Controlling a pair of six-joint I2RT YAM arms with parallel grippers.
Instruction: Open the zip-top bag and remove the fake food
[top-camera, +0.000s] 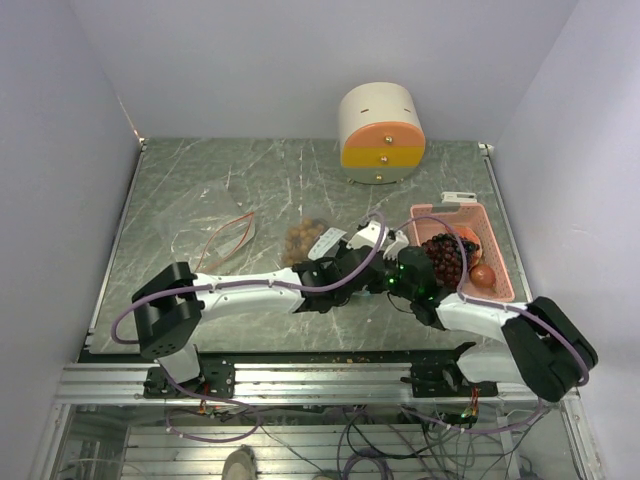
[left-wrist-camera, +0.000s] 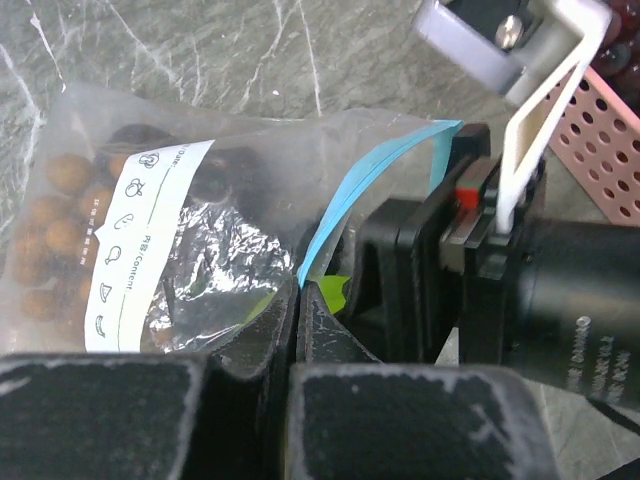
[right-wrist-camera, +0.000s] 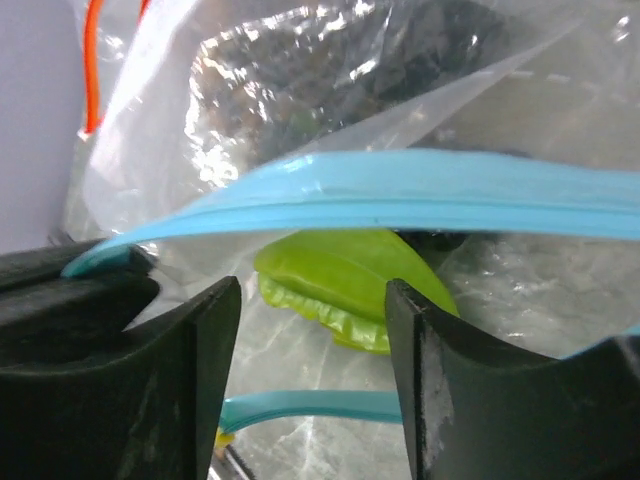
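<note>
The clear zip bag (left-wrist-camera: 60, 130) lies on the table, round brown food (left-wrist-camera: 65, 237) and a dark package (left-wrist-camera: 220, 245) showing inside. Its blue zip strip (left-wrist-camera: 365, 170) is parted at the mouth. My left gripper is shut on one edge of that strip. At the mouth, my right gripper stands part open, one blue edge above its fingertips and the other lower down. A green piece of food (right-wrist-camera: 345, 275) shows just beyond its fingers, inside the bag; nothing is visibly held. From above, the arms hide the mouth.
A pink basket (top-camera: 505, 270) at the right holds dark grapes (top-camera: 440, 258) and a red round fruit (top-camera: 482, 275). A flat clear bag with an orange strip (top-camera: 225, 232) lies at left. The drawer box (top-camera: 382, 130) stands at the back.
</note>
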